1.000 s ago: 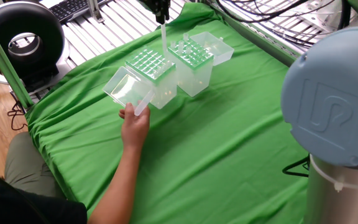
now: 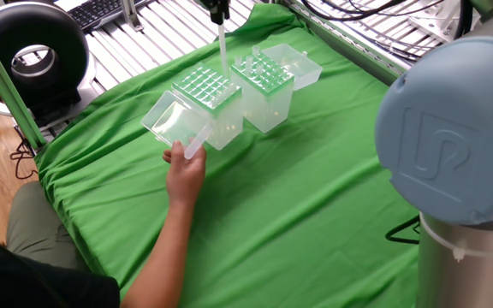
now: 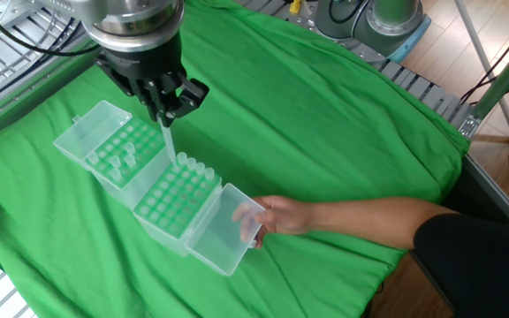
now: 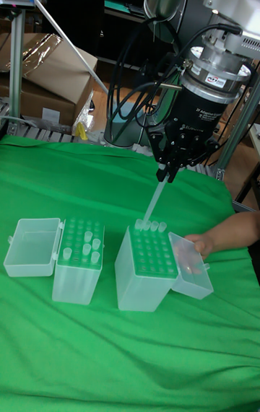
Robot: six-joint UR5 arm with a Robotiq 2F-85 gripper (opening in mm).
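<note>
My gripper [image 4: 163,173] points down, shut on the upper end of a long translucent pipette tip [image 4: 154,203]. The tip's lower end is at the back corner of the near-full-height tip box [image 4: 140,285], beside a row of several tips [image 3: 198,168] standing in its green grid; whether it sits in a hole I cannot tell. A second tip box [image 4: 74,286] stands alongside, with several scattered tips [image 3: 130,159] in its grid. In exterior view 1, the gripper [image 2: 219,19] is cut by the top edge and the held tip [image 2: 223,51] hangs behind the boxes.
A person's hand [image 2: 185,167] holds the open lid [image 3: 226,231] of the first box. The second box's open lid [image 4: 32,247] spreads outward on the other side. Wrinkled green cloth [image 2: 315,205] covers the table, clear in front of the boxes. A metal grating [image 2: 165,38] lies beyond it.
The gripper and its tip have shifted slightly left and up in exterior view 1. The arm's blue-capped joint has also moved left. Boxes and hand look almost still.
</note>
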